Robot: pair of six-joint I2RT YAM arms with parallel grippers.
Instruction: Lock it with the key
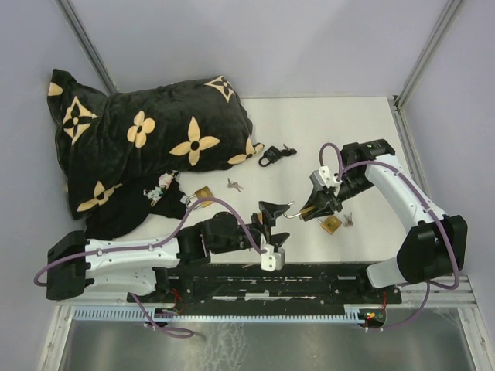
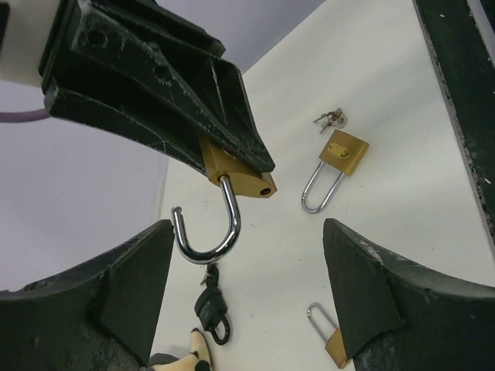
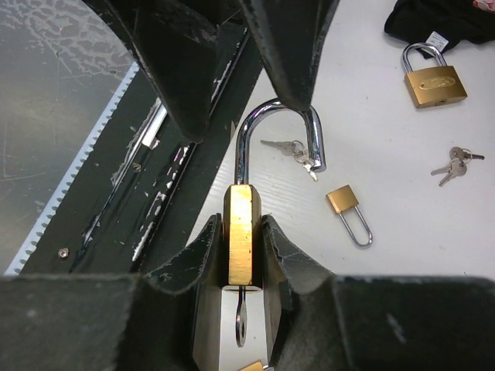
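Note:
A brass padlock (image 3: 240, 239) is clamped in my right gripper (image 1: 313, 210), its steel shackle (image 2: 228, 224) raised with one end free of the body. In the right wrist view a key (image 3: 241, 317) sticks out of the lock's bottom. My left gripper (image 1: 285, 222) is open in front of the shackle, with its two fingers (image 3: 174, 77) spread. In the right wrist view one fingertip lies to the left of the shackle's curve, the other overlapping it. Whether they touch cannot be told.
Another brass padlock (image 2: 345, 151) with loose keys (image 2: 332, 119) lies on the white table. A small brass padlock (image 3: 343, 199) and a black padlock (image 1: 270, 156) lie there too. A dark patterned cloth (image 1: 155, 131) covers the back left.

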